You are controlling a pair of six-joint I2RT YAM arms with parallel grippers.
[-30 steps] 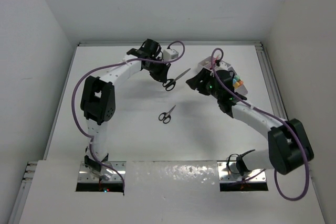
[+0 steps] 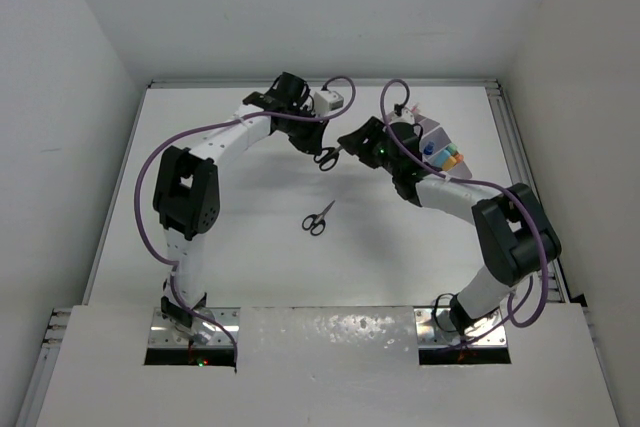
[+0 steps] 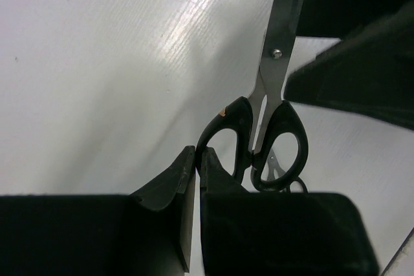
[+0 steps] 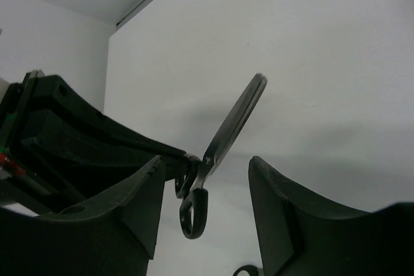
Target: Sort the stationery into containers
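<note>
My left gripper (image 2: 314,147) holds a pair of black-handled scissors (image 3: 282,37) by a handle loop, its fingertips closed on it in the left wrist view. The scissors hang with blades angled up. My right gripper is part open, its fingers on either side of these scissors in the right wrist view; whether they touch cannot be told, though they look apart. A second pair of scissors (image 2: 318,221) lies on the white table (image 2: 220,257) below both grippers.
A white compartment container (image 2: 436,137) with colourful stationery sits at the back right, partly behind my right arm. The table's front and left are clear.
My right gripper has moved left to the held scissors and now overlaps their blades in the top view. My left gripper has shifted only slightly.
</note>
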